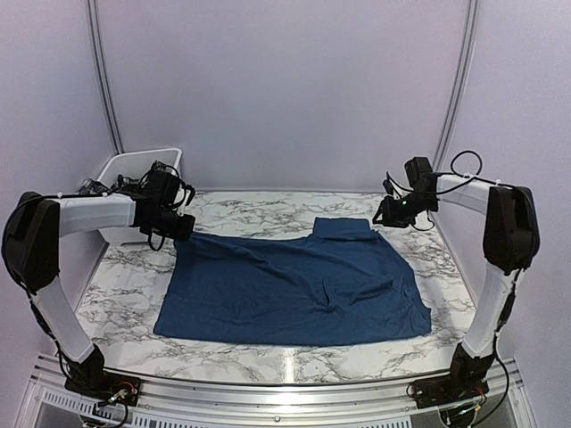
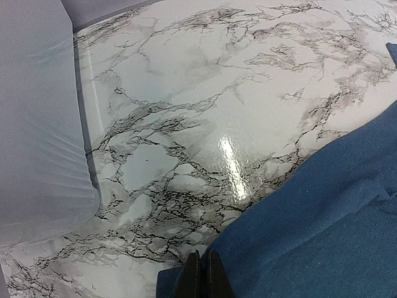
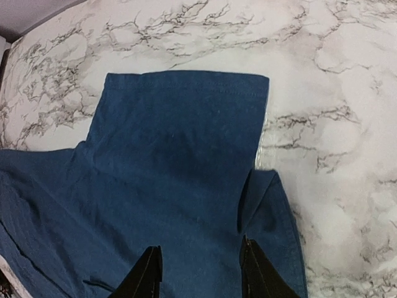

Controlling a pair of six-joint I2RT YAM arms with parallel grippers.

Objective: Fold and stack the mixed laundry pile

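Note:
A dark blue garment (image 1: 268, 294) lies spread over the marble table, its sleeve section (image 3: 180, 105) sticking out at the back right. My left gripper (image 1: 186, 230) is at the garment's back left corner, shut, with the cloth's edge (image 2: 291, 205) at its fingertips (image 2: 201, 267); the wrist view shows the corner gathered there. My right gripper stands open above the garment's right part, its fingers apart and nothing between them, beside a small folded-over flap (image 3: 260, 192).
A white bin (image 1: 129, 162) with dark contents stands at the back left. Bare table (image 1: 241, 205) shows behind and around the garment. Walls enclose the back and sides.

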